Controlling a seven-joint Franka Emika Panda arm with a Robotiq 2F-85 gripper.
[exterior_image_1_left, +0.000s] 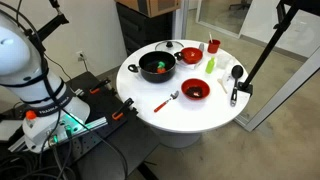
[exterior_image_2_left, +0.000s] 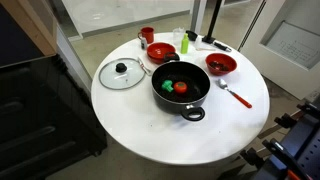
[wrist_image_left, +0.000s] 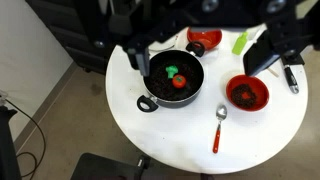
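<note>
In the wrist view my gripper is open above the round white table, its dark blurred fingers wide apart with nothing between them. Below it sits a black pot holding a red tomato-like piece and a green piece. A red bowl with dark contents stands to the pot's right. Between bowl and pot, nearer the table's edge, lies a spoon with a red handle. The gripper's fingers cannot be made out in either exterior view.
Toward the far side are a glass lid, a red mug, a second red bowl and a green bottle. A black ladle lies by the right edge in exterior view 1. The table's lower left is bare in exterior view 2.
</note>
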